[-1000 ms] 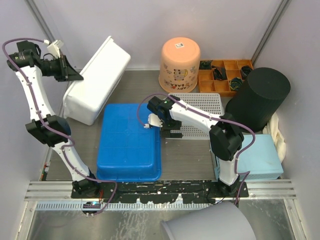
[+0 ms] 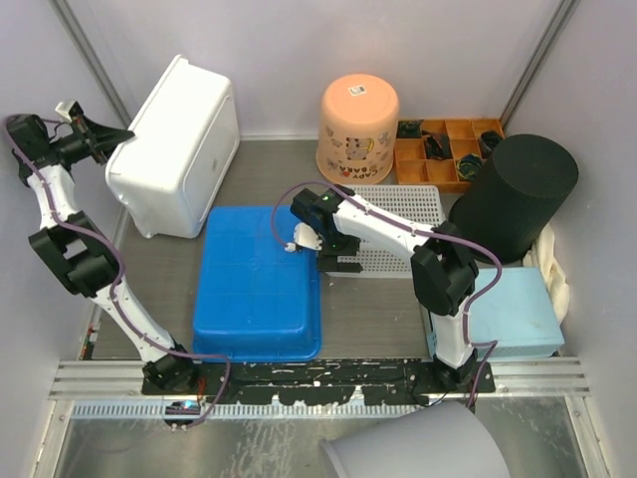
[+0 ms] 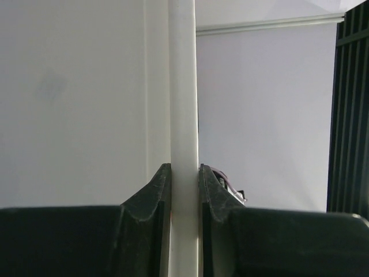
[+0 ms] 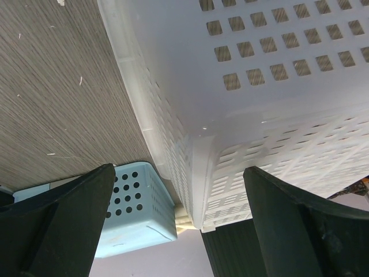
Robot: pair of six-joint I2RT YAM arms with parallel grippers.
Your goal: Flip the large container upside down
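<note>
The large white container [image 2: 187,139] stands tilted on its side at the back left, beside the left wall. Its rim runs along its upper-left edge, and its inside is hidden in the top view. My left gripper [image 2: 127,137] is shut on that rim; in the left wrist view the pale rim [image 3: 183,115] passes between the black fingers. Over the middle of the table, my right gripper [image 2: 323,261] is open. A corner of the white perforated basket [image 4: 199,135] shows beyond its parted fingers [image 4: 83,216], apparently not gripped.
An upturned blue bin [image 2: 257,289] lies just right of the white container. Further right are the perforated white basket [image 2: 393,204], a peach bucket [image 2: 358,124], an orange divided tray [image 2: 460,144], a dark round bin [image 2: 513,194] and a light-blue basket [image 2: 513,314]. Bare floor shows at front centre.
The white container has moved left and turned, its lower part swinging round as its upper side came into fuller view. My left gripper moved left and back with it. My right arm barely shifted.
</note>
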